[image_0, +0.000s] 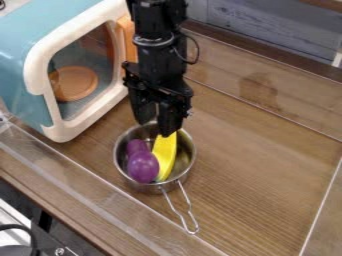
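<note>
A steel pot (183, 170) with a long wire handle sits on the wooden counter, holding a purple eggplant-like toy (143, 164) and a yellow banana-shaped toy (164, 152). My black gripper (158, 116) hangs open just over the pot's back part, close above the yellow toy. Its fingertips are black against the shiny pot and the yellow toy.
A blue-and-white toy microwave (54, 120) with an open front and an orange plate inside stands to the left. The counter (267, 170) to the right is clear. A wall runs along the back, and a cable lies at the lower left.
</note>
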